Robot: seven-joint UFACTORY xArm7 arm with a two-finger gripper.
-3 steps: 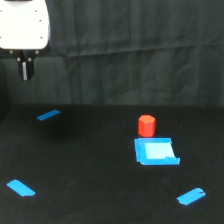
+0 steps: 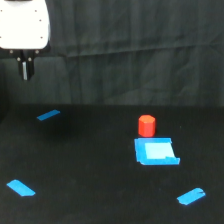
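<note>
A white robot arm reaches in at the top left, with my gripper (image 2: 25, 68) hanging high above the black table, its dark fingers pointing down; whether they are apart or closed is unclear. A small red block (image 2: 146, 126) stands toward the back right of the table. Just in front of it lies a blue-bordered square (image 2: 141, 150) with a pale middle.
Strips of blue tape lie at the back left (image 2: 48, 114), front left (image 2: 21, 188) and front right (image 2: 191, 196) of the table (image 2: 105, 185). A dark curtain (image 2: 125, 55) hangs behind. Most of the table is clear.
</note>
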